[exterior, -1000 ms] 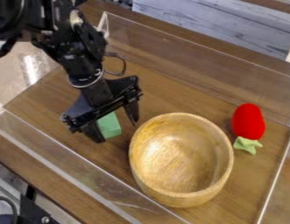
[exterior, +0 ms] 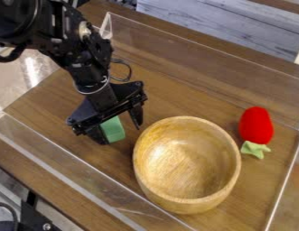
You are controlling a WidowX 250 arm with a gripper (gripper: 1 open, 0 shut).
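Note:
My black gripper (exterior: 113, 119) reaches down from the upper left to a small green object (exterior: 112, 132) on the wooden table, just left of a large wooden bowl (exterior: 184, 162). Its fingers straddle or hover over the green object; I cannot tell whether they touch it. The green object is partly hidden by the gripper.
A red strawberry-like toy (exterior: 256, 125) with a pale green top lies right of the bowl. Clear rails edge the wooden table (exterior: 188, 72). The back middle of the table is free, as is the area at the front left.
The gripper has shifted very slightly around the green object. The bowl and red toy have not moved.

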